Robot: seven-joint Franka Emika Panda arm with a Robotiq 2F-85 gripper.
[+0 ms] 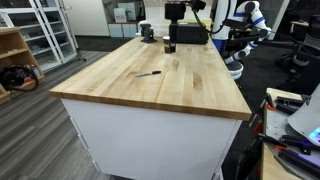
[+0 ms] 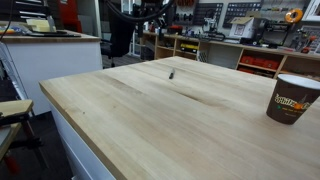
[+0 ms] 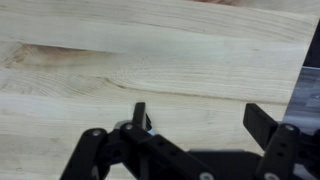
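A dark, thin pen-like object (image 1: 148, 73) lies on the wooden tabletop (image 1: 120, 85), left of the middle in exterior view 1. The same small dark pen (image 2: 171, 74) shows near the far part of the top in exterior view 2. My gripper is open above bare wood, its fingers spread wide with nothing between them. Beside the inner side of the left finger in the wrist view, the tip of the pen (image 3: 149, 122) peeks out; the rest is hidden by the gripper.
A brown paper cup (image 2: 290, 98) stands on the tabletop at the right in exterior view 2; the arm covers only part of it in exterior view 1. A dark case (image 1: 193, 34) is behind it. Much of the top is clear.
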